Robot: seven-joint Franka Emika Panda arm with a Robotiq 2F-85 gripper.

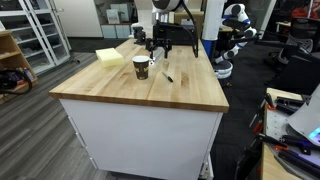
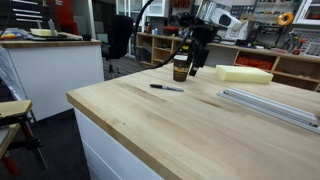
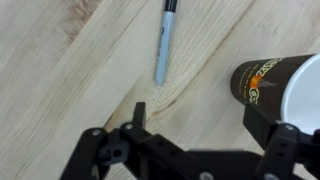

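Observation:
A brown paper cup (image 1: 141, 67) with a white inside stands on the wooden tabletop; the wrist view shows its side and rim (image 3: 290, 100) at the right. A dark-capped marker (image 3: 165, 45) with a grey barrel lies at the upper middle of that view, apart from the cup. In exterior view 2 the marker (image 2: 167, 87) rests just in front of the cup (image 2: 181, 68). My gripper is open, its fingers spread above the table, the right finger overlapping the cup's edge in view. Only bare wood shows between the fingers.
A pale yellow block (image 1: 109, 56) lies on the table, left of the cup in exterior view 1. Metal rails (image 2: 270, 106) lie on the table in exterior view 2. The near part of the tabletop (image 1: 190, 94) is clear.

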